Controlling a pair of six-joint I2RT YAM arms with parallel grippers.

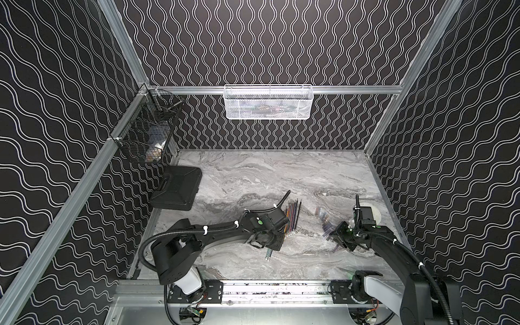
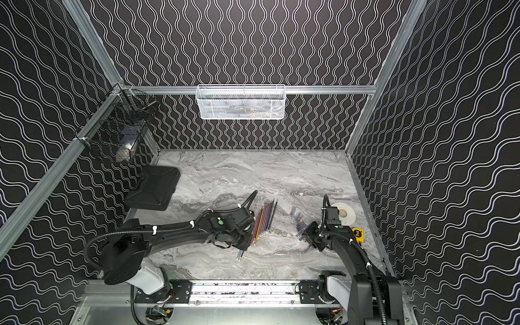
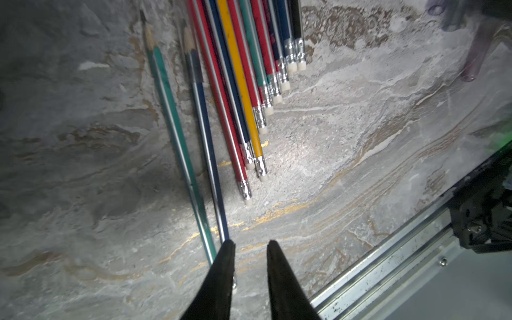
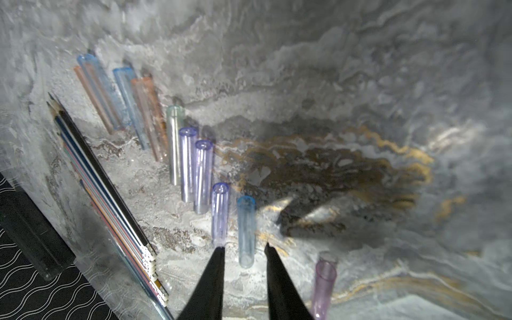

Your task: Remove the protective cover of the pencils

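Observation:
A green (image 3: 178, 133) pencil with a bare sharpened tip and a dark blue (image 3: 210, 165) pencil with a clear cover over its tip lie side by side in the left wrist view. Beside them is a row of several pencils, including a yellow one (image 3: 240, 80); their tips are out of that view. My left gripper is open with an empty gap, over the eraser ends. Loose clear covers lie across the right wrist view: a blue one (image 4: 246, 229), a purple one (image 4: 220, 213), a green one (image 4: 175, 144). My right gripper is open; the blue cover appears between its fingertips, not visibly gripped. A pink cover (image 4: 324, 285) lies apart.
A black case (image 1: 177, 187) sits at the left of the table. Near the right arm are a white roll (image 2: 347, 214) and a yellow object (image 2: 358, 234). A white mesh basket (image 1: 268, 106) hangs on the back wall. The table's back area is clear.

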